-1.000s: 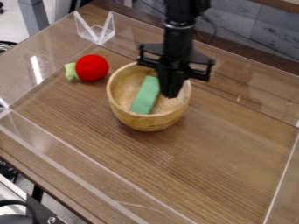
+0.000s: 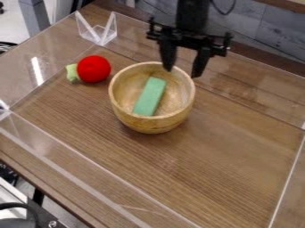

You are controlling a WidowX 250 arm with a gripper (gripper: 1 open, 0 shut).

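The black gripper (image 2: 186, 53) hangs at the top centre, raised just beyond a wooden bowl (image 2: 121, 103), its two fingers spread open with nothing seen between them. A flat light-green object (image 2: 150, 97) lies inside the bowl. A red round object (image 2: 94, 69), like a tomato, sits left of the bowl, with a small pale-green piece (image 2: 71, 73) against its left side.
A clear plastic frame or container (image 2: 98, 28) stands at the back left. The wooden table (image 2: 202, 178) is clear at the front and right. A dark cable (image 2: 24, 209) shows at the lower left edge.
The gripper has moved up and back, away from over the bowl, revealing more of the green object inside it.
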